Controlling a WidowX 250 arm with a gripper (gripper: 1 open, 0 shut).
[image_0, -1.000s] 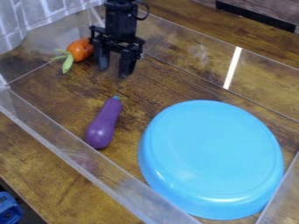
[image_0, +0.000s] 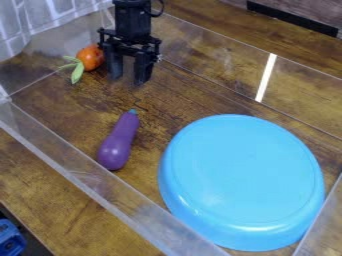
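The black gripper is low at the back left of the wooden surface, beside an orange carrot with a green top, which lies just to its left. The fingers are open. A purple eggplant lies in the middle left foreground, apart from the gripper.
A large blue disc fills the lower right. Clear plastic walls border the wooden surface, whose middle and back right are bare. A small blue object is at the lower left, outside the wall.
The gripper has shifted slightly, staying near the carrot. The eggplant and blue disc have not moved.
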